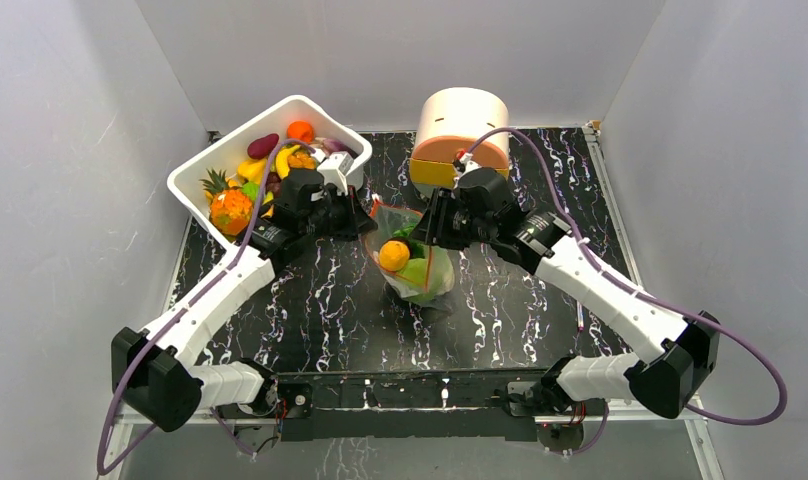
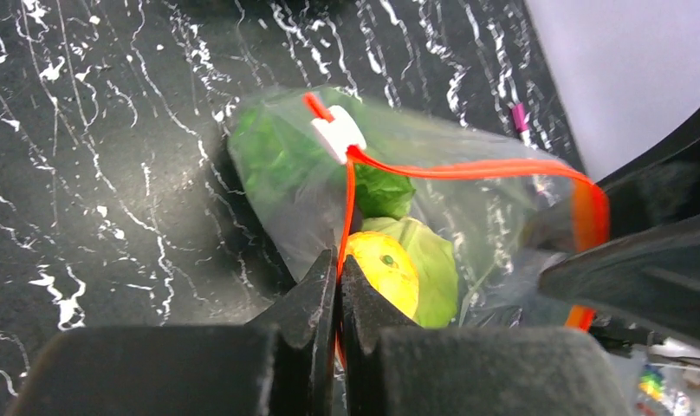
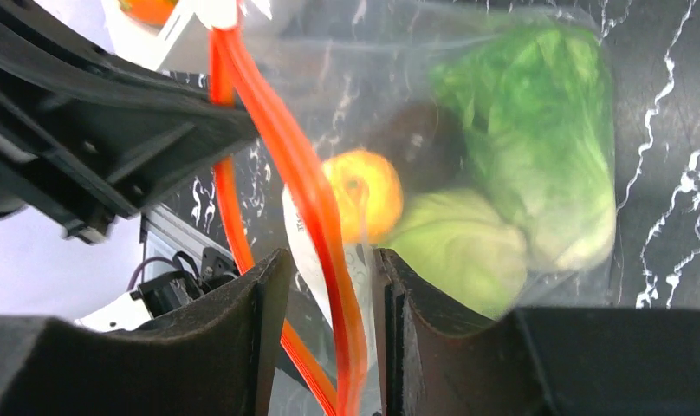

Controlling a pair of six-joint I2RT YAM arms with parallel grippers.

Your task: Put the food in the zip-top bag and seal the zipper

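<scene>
The clear zip top bag (image 1: pixel 435 285) with an orange rim stands on the table between my grippers, its mouth spread. Inside it are an orange fruit (image 1: pixel 392 256), a leafy green vegetable (image 3: pixel 537 130), a pale green one (image 3: pixel 459 243) and a dark round item (image 3: pixel 420 139). A white slider (image 2: pixel 338 134) sits on the orange zipper. My left gripper is shut on one side of the bag's rim, the thin orange strip running into its fingertips. On the opposite side, my right gripper is open, with the orange rim passing between its separated fingers.
A white bin (image 1: pixel 185 185) of toy fruit and vegetables stands at the back left. Behind the bag is a cream and yellow rounded box (image 1: pixel 460 125). Ahead of the bag and to its right, the dark marbled table (image 1: pixel 520 330) is mostly clear.
</scene>
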